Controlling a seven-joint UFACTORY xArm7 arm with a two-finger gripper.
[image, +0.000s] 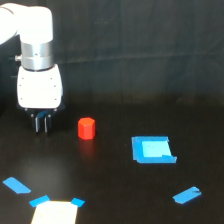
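Note:
A small red block (87, 128) rests on the black table, left of the middle. My gripper (41, 124) points down to the left of the block, apart from it, beneath the white end of the arm. Its dark fingers are hard to make out against the table, but a gap shows between them and no object is visible there. A light square (155, 149) framed in blue tape lies flat to the right of the block, with bare table between them.
Blue tape strips (16, 185) (186, 195) mark the table at the front left and front right. A pale patch (55, 213) edged with tape lies at the front edge. Most of the middle is bare.

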